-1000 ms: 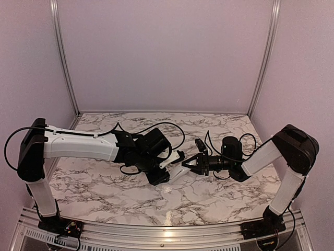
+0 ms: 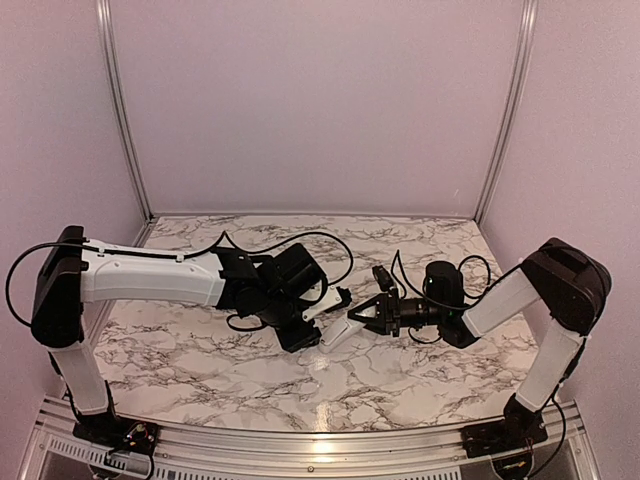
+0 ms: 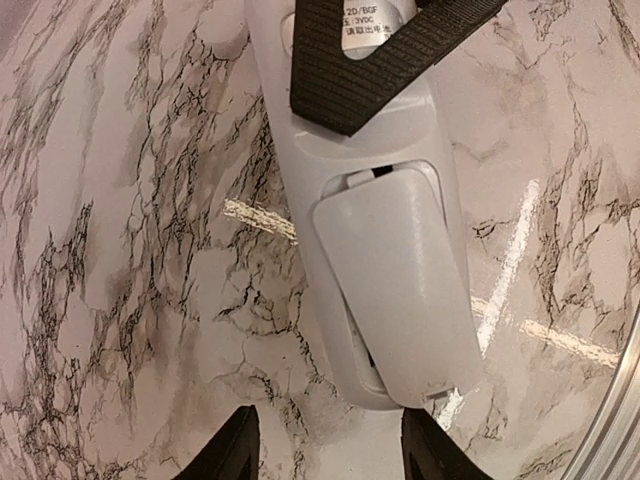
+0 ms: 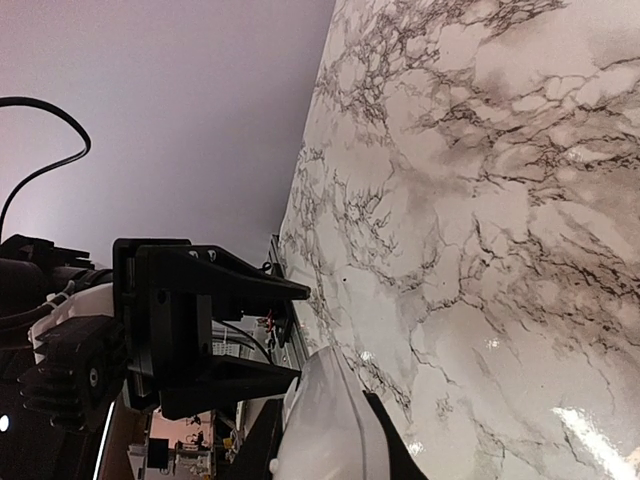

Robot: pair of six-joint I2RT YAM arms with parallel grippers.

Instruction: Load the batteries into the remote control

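Observation:
The white remote control (image 2: 340,330) is gripped by my right gripper (image 2: 370,315), shut on it at its upper part, as the left wrist view also shows. A label (image 3: 365,30) with printed text is on the upper part of the remote, partly hidden by a black finger. The battery cover (image 3: 395,285) sits askew over the lower end of the remote (image 3: 300,170). My left gripper is part open just beyond that lower end, nothing seen between its fingers. In the right wrist view the remote (image 4: 330,420) rises between the right gripper's fingers.
The marble table (image 2: 200,360) is clear around both arms, bordered by metal rails (image 2: 300,440) at the front and pale walls at the back and sides. Cables loop above both arms.
In the top view my left gripper has shifted very slightly near the remote's end; the right arm and remote look still.

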